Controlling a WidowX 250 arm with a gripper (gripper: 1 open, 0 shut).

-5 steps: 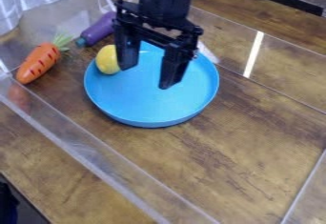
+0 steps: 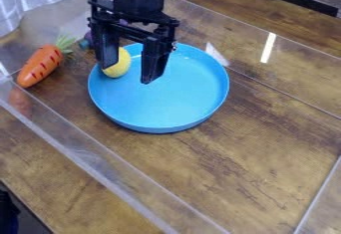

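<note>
The black gripper stands open over the back left of a blue plate, its fingers spread and pointing down. Behind the left finger, a yellow rounded object sits on the plate, partly covered by it. An orange toy carrot with a green top lies on the table to the left of the plate. A purple object behind the gripper is mostly hidden.
The wooden table is clear to the right and front of the plate. Clear plastic edging runs along the left. A pale object at the plate's back right is hard to make out.
The gripper has moved left over the plate, toward the yellow object, and now hides most of the purple object behind it.
</note>
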